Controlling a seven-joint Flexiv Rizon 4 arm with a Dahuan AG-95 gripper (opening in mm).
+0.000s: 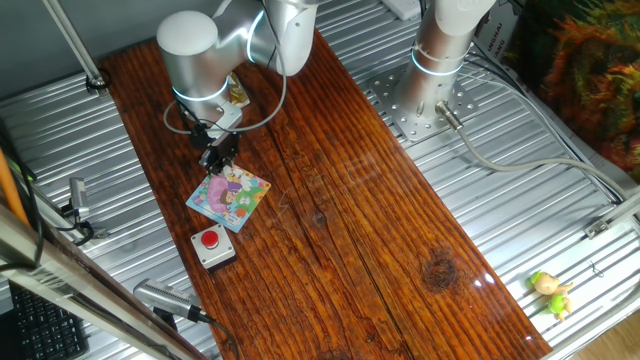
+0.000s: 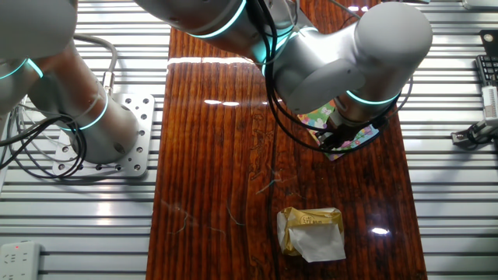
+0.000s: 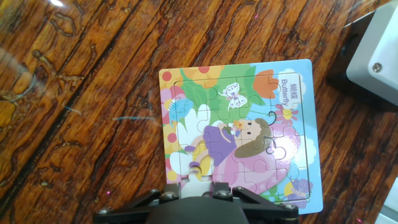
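Observation:
A square jigsaw puzzle point(image 3: 249, 134) marked "Butterfly", with a girl in a purple and pink dress, lies flat on the wooden table point(image 3: 74, 124). My gripper is over its lower left part in the wrist view, its two fingers apart. A pale patch shows between them, and just above it a yellow and white puzzle piece point(image 3: 200, 167) sits slightly out of line with its neighbours. Whether the fingers touch a piece is unclear. In exterior view 1 the gripper point(image 1: 218, 160) points down at the puzzle's upper edge; exterior view 2 shows the puzzle point(image 2: 319, 117) partly hidden by the arm.
A white box with a red button point(image 1: 210, 240) stands close to the puzzle, near the table's edge. A yellow and white tissue pack point(image 2: 311, 232) lies on the arm's other side. Much of the table is bare. A small toy point(image 1: 551, 292) lies off the table.

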